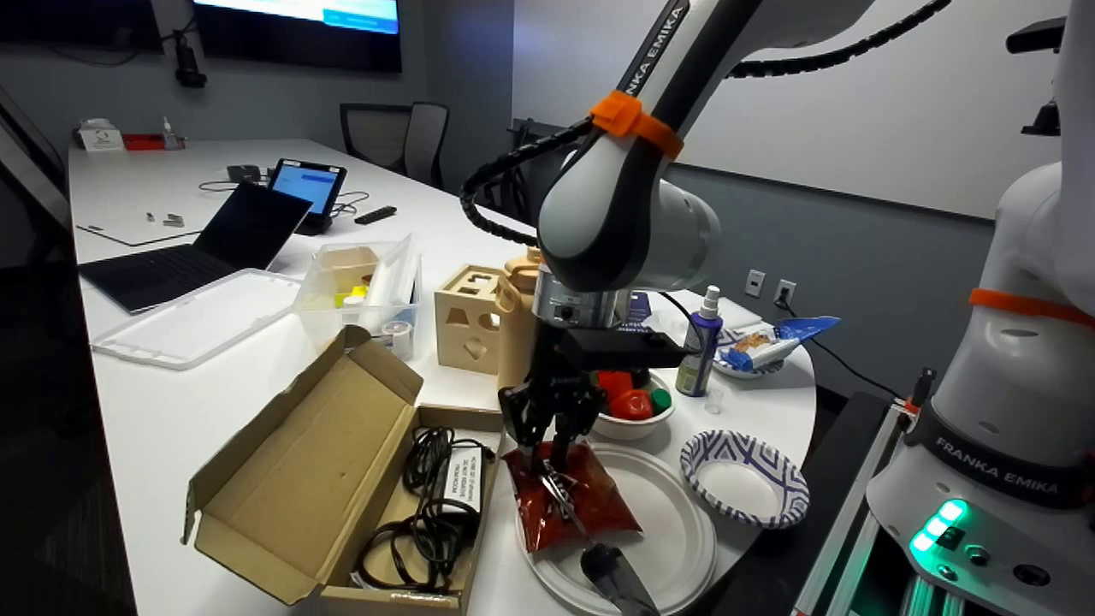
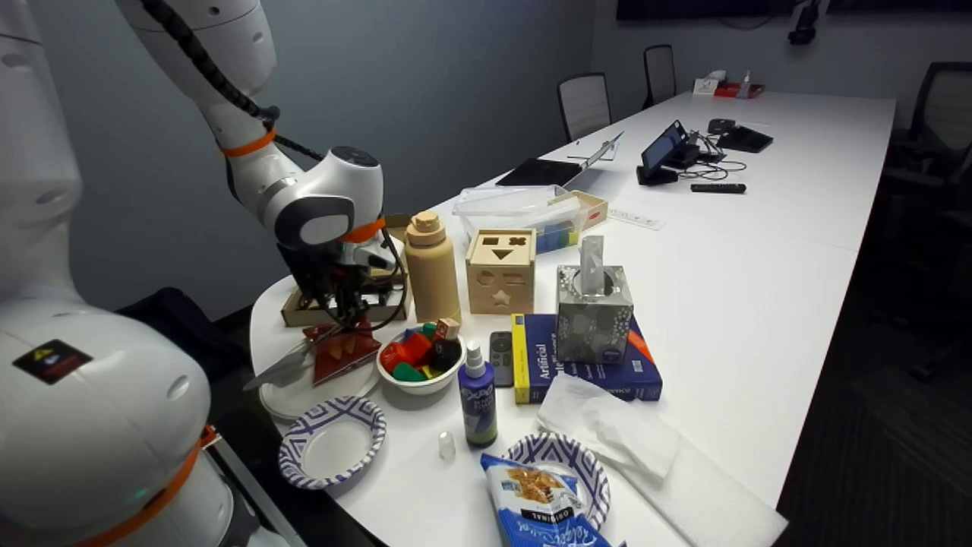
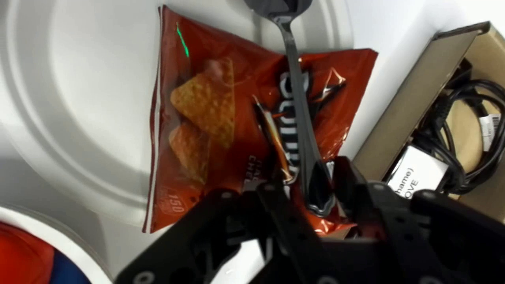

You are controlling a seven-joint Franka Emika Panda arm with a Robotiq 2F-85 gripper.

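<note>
A red chip bag [image 3: 203,118] lies on a white plate [image 1: 693,529], its lettered end overhanging the rim. Across the bag runs a dark metal utensil, seemingly a spoon [image 3: 298,94], with its broad end [image 1: 618,580] over the plate. My gripper points down at the bag's end, partly open. One finger is on each side of the utensil's handle end, with creased bag film between them as well. Whether both fingers touch the handle or the film cannot be made out. From the far side, the arm partly hides the gripper above the bag [image 2: 344,354].
An open cardboard box [image 1: 395,503] with black cables stands close beside the plate. A bowl of colored blocks [image 2: 421,383], a tan bottle [image 2: 432,273] and a wooden shape box [image 2: 501,273] are near. An empty patterned bowl [image 1: 744,477] sits on the other side.
</note>
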